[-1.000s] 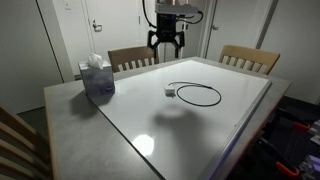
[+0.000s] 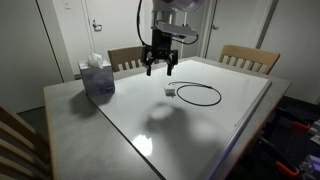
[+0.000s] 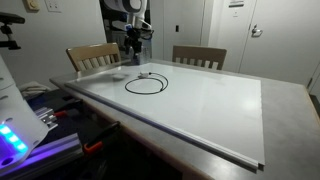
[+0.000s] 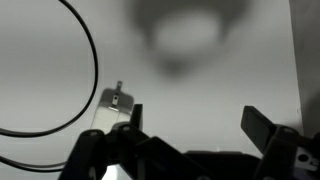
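Note:
On the white board (image 2: 205,125) lies a small white block (image 2: 169,91) with a black cable (image 2: 215,99) looped to its right. The wrist view shows the block (image 4: 113,112) with a metal prong-like end, beside the left finger (image 4: 137,117) and partly covered by the gripper's body. My gripper (image 2: 159,70) hangs above the board, open, fingers pointing down and apart from the block. Between its fingertips in the wrist view there is only bare board and shadow. In the second exterior view the gripper appears small at the far end of the table.
A grey box with white tissue (image 2: 96,78) stands at the table's back left. Wooden chairs (image 2: 128,58) surround the table. Much of the board is clear, especially its right half (image 3: 205,95) in the second exterior view.
Over the last second my gripper has come down toward the board, its fingers still apart. The block, cable and tissue box have stayed in place.

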